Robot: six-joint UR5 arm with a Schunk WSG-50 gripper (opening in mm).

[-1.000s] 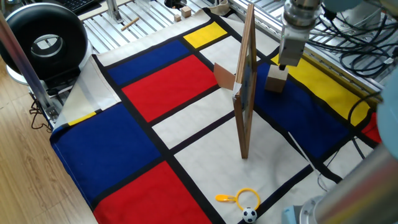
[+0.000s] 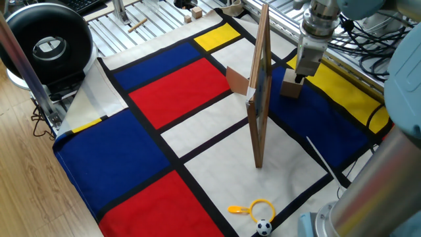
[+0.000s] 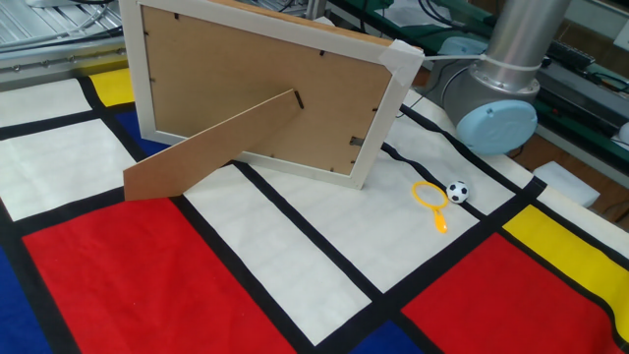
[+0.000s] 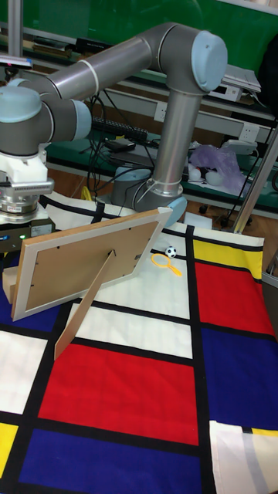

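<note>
A wooden block [image 2: 292, 84] stands on the blue patch behind the upright picture frame [image 2: 260, 92]. My gripper [image 2: 300, 78] points down at the block's top right edge, its dark fingertips at or very near the block. Whether the fingers are open or shut does not show. In the third exterior view the frame [image 4: 83, 263] hides most of the block [image 4: 10, 284] and the fingertips. The frame leans on its brown stand [image 3: 211, 152], its back towards the second exterior view, where neither gripper nor block shows.
A yellow magnifier-like ring with a handle [image 3: 440, 222] lies beside a small football [image 3: 458, 192] on the cloth. Two small wooden blocks [image 2: 197, 12] rest on the slatted metal table at the back. The red and blue patches on the frame's stand side are clear.
My gripper has come down slightly onto or close beside the block's top. The arm at the right edge has shifted a little. Block, frame, ring and ball look unmoved.
</note>
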